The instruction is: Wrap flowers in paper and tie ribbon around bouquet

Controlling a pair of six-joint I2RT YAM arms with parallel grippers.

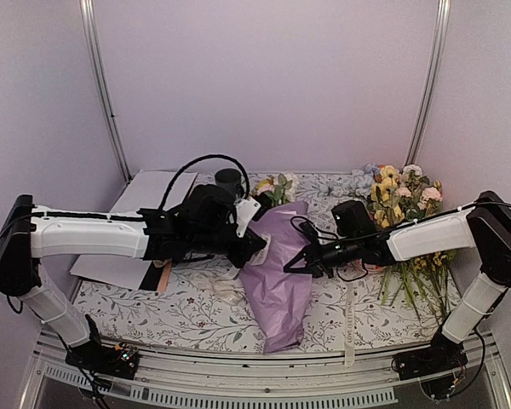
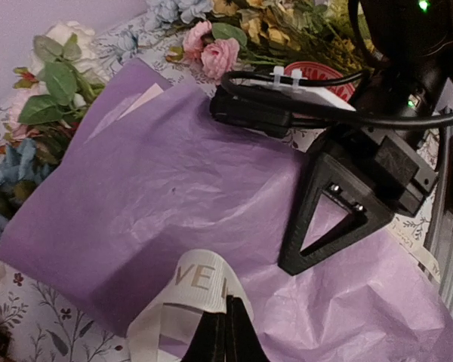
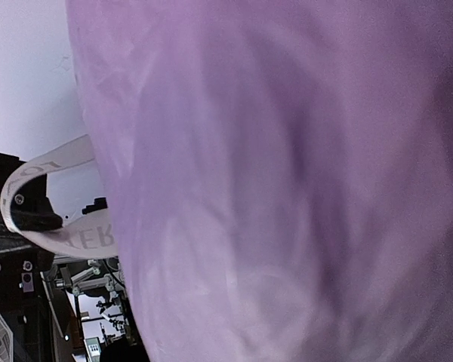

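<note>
Purple wrapping paper (image 1: 272, 307) lies mid-table around the bouquet (image 2: 60, 105), whose pink and white flowers peek from its top. My left gripper is shut on a printed white ribbon (image 2: 200, 279), which loops over the paper. My right gripper (image 1: 294, 266), also seen as a black shape (image 2: 291, 260) in the left wrist view, is shut with its tips at the paper; whether it pinches any is unclear. The paper fills most of the right wrist view, with the ribbon's loop at left.
Loose flowers (image 1: 417, 196) and stems cover the right side, near a red round item (image 2: 317, 75). White boards (image 1: 111, 277) lie at left beside a dark cup (image 1: 227, 179). Another ribbon strip (image 1: 349, 332) reaches the front edge.
</note>
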